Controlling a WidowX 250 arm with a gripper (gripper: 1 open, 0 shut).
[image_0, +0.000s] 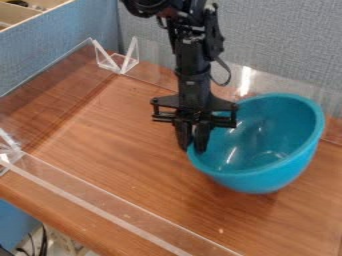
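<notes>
A turquoise plastic bowl (267, 160) rests on the wooden table at the right, slightly tilted in appearance. My black gripper (194, 140) reaches down from the top centre to the bowl's left rim, shut on it; the fingertips are partly hidden against the rim.
The wooden table (107, 150) is clear to the left of the bowl. Clear plastic brackets (116, 58) stand at the back left and left edge. Grey padded walls border the back, and cables hang below the front-left edge.
</notes>
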